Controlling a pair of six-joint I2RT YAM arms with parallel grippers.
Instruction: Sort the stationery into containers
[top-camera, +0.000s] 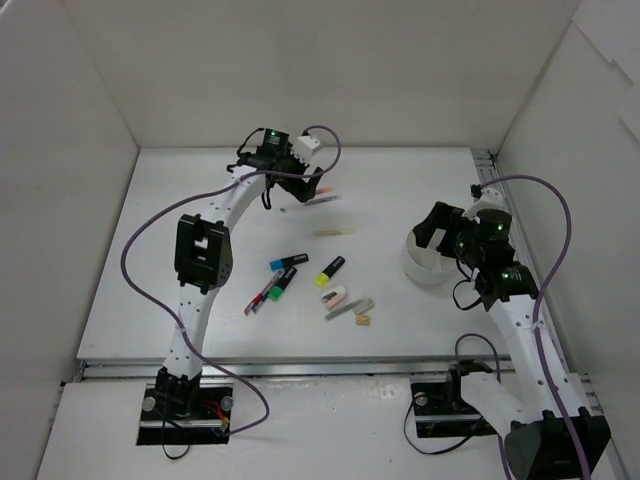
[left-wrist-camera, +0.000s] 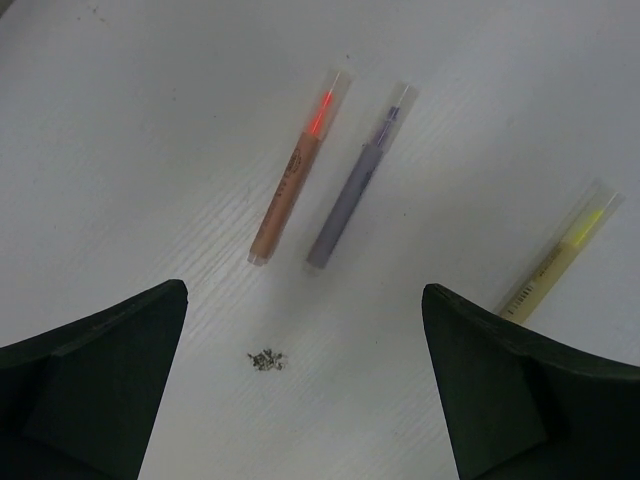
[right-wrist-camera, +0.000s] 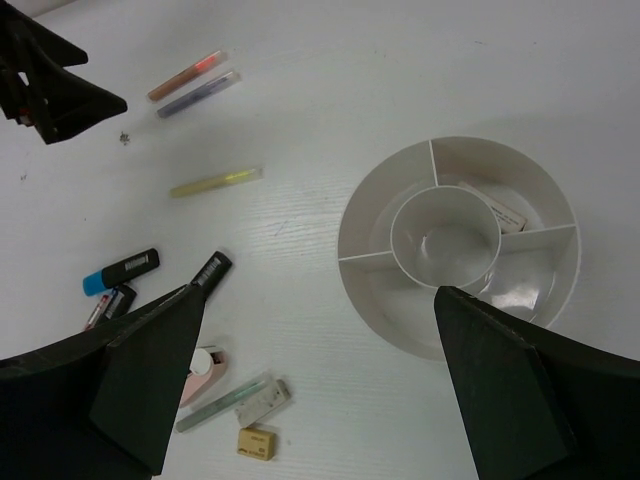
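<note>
My left gripper (top-camera: 305, 185) hangs open over an orange pen (left-wrist-camera: 285, 195) and a purple pen (left-wrist-camera: 342, 205) at the back of the table; a yellow pen (left-wrist-camera: 545, 280) lies in front of them. My right gripper (top-camera: 436, 225) is open above a white round divided container (right-wrist-camera: 385, 200), which holds a small pale block (right-wrist-camera: 500, 210). In the right wrist view lie dark markers (right-wrist-camera: 138, 264), a pink-and-white item (right-wrist-camera: 207, 373), a grey-green pen (right-wrist-camera: 213, 410), a pale eraser (right-wrist-camera: 262, 403) and a tan block (right-wrist-camera: 256, 444).
The white table (top-camera: 160, 300) is clear on the left and behind the container. Walls surround it at the back and sides. Small dark debris (left-wrist-camera: 267, 360) lies near the pens.
</note>
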